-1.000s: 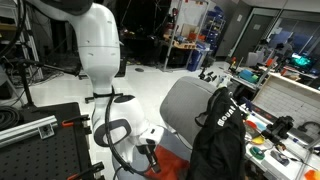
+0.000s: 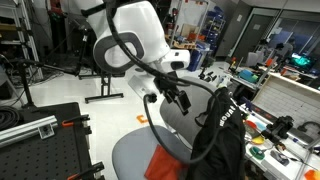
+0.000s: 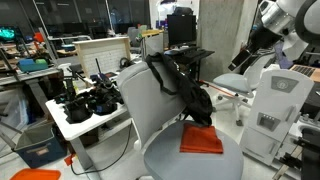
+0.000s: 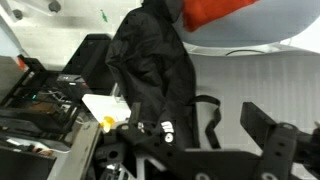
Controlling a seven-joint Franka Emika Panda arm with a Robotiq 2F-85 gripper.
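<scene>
High above the grey chair (image 3: 155, 105), my gripper (image 2: 167, 99) is open, with nothing between its fingers. In the wrist view its dark fingers (image 4: 275, 150) stand wide apart at the lower edge. A black cloth item with white lettering, perhaps a jacket or bag (image 2: 218, 140), hangs over the chair's backrest; the wrist view shows the black cloth (image 4: 150, 65) below, just ahead of the fingers. On the seat lies a folded red cloth (image 3: 201, 139), apart from the gripper. Only part of the red cloth (image 4: 212, 8) shows at the top of the wrist view.
Beyond the backrest stands a white table (image 3: 85, 122) with black gear on it. A blue bin is on the floor at the left. The air around the raised gripper looks clear.
My arm has risen from low over the seat and the red cloth to well above them. The black item and red cloth appear to stay in place.
</scene>
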